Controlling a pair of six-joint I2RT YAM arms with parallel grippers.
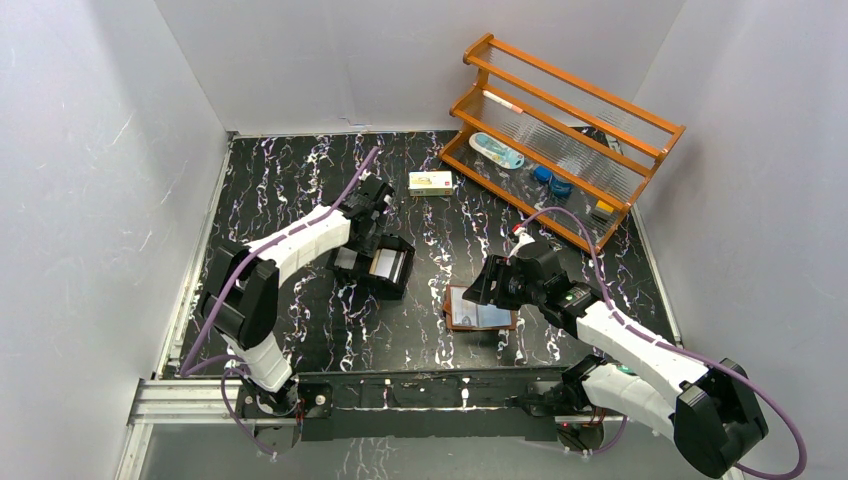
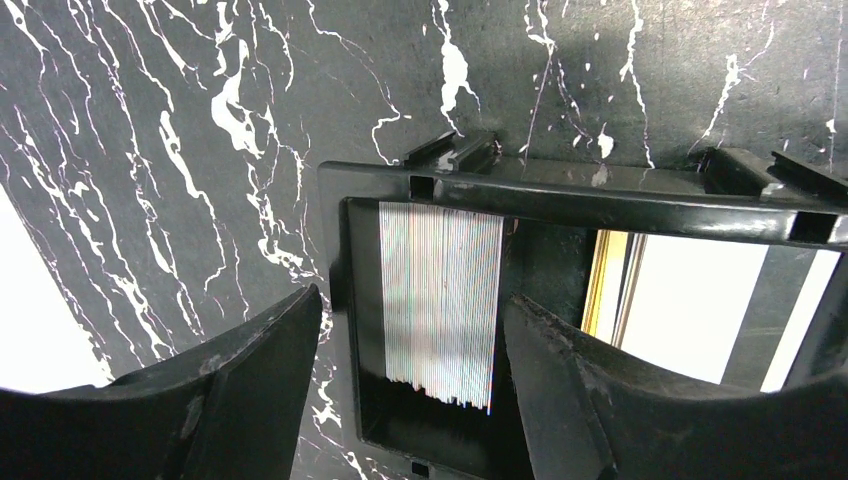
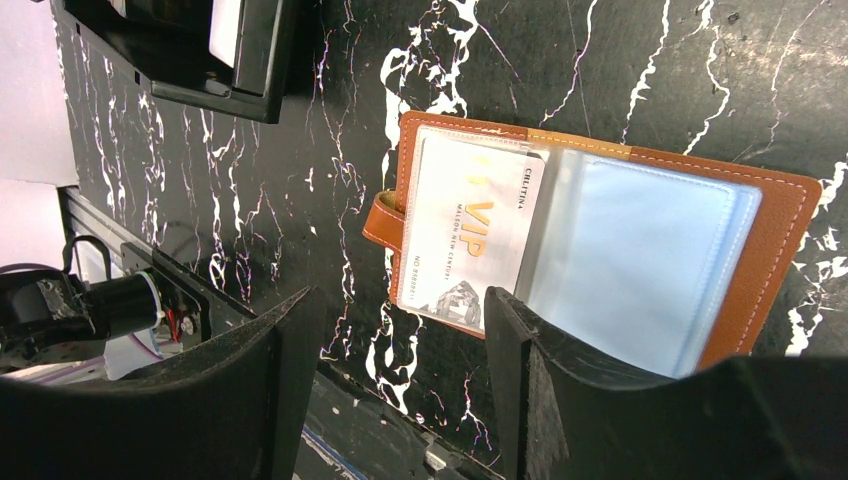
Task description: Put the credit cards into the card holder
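Observation:
A black box (image 1: 393, 285) with sections of cards stands left of centre. My left gripper (image 1: 368, 235) is over it; in the left wrist view its parted fingers (image 2: 255, 380) are above the section holding a tight stack of thin cards (image 2: 438, 300), with nothing visibly held. The brown card holder (image 3: 760, 250) lies open at lower centre, a VIP card (image 3: 465, 225) in its left side and a pale blue sleeve (image 3: 635, 260) on the right. My right gripper hangs over its near edge, open and empty.
A wooden rack (image 1: 560, 75) with small items stands at the back right. A small cream box (image 1: 430, 183) lies at the back middle. Marble table is free between box and holder.

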